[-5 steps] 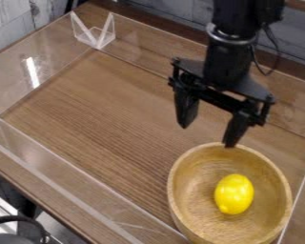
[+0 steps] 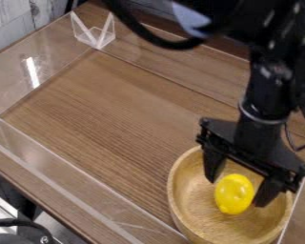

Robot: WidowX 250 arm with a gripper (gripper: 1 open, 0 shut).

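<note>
My gripper (image 2: 246,155) is lowered at the right, over a tan oval bowl (image 2: 189,195). Its black fingers are open, one on either side above a yellow egg-shaped object (image 2: 234,193) lying in the bowl. Whether the fingertips touch the yellow object I cannot tell.
The wooden table (image 2: 98,124) is largely clear to the left and behind. A small clear plastic V-shaped item (image 2: 94,30) stands at the back left. Clear plastic edging runs along the left side, with dark cables at the lower left.
My gripper has come down and toward the front, from above and behind the bowl to over the yellow object. The bowl and yellow object look unmoved.
</note>
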